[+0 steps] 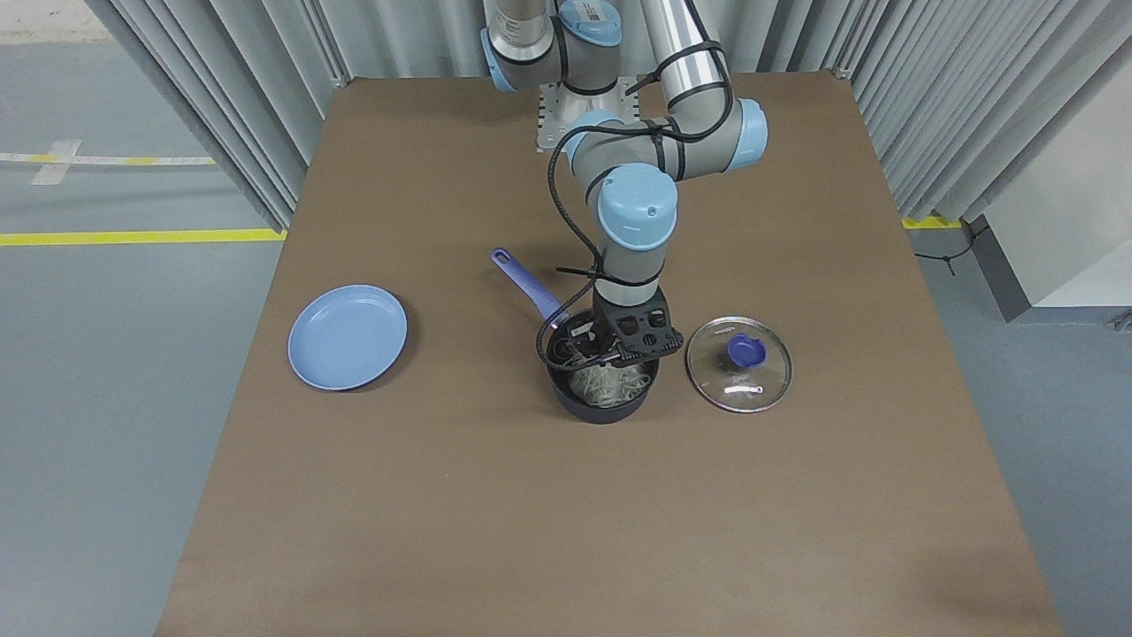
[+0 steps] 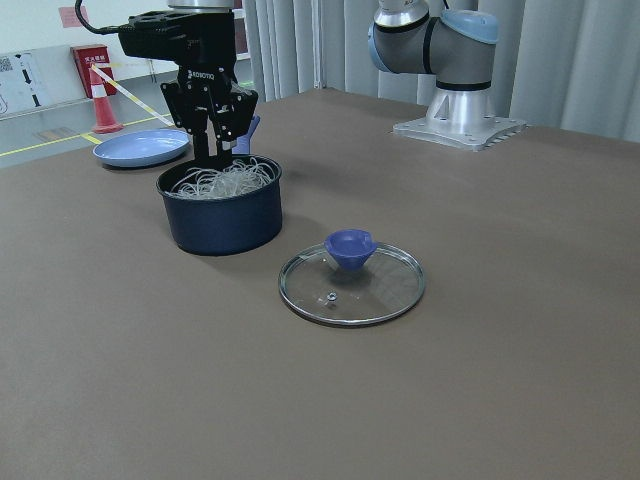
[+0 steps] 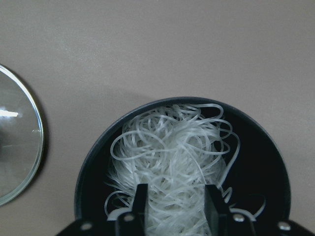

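Note:
A dark pot point(image 2: 225, 225) with a blue handle point(image 1: 522, 278) is full of white noodles point(image 3: 167, 152). My gripper is down over the pot with its fingertips among the noodles; in the wrist view the fingers stand apart with noodles visible between them. The lower ends of the fingers are partly hidden in the left view. A pale blue plate point(image 1: 347, 335) lies left of the pot in the front view. A glass lid with a blue knob point(image 1: 745, 351) lies on the table to the pot's right.
The brown table point(image 1: 594, 510) is clear in the foreground and around the plate. The base of my arm point(image 2: 455, 115) stands at the back in the left view. Grey curtains line the back edge.

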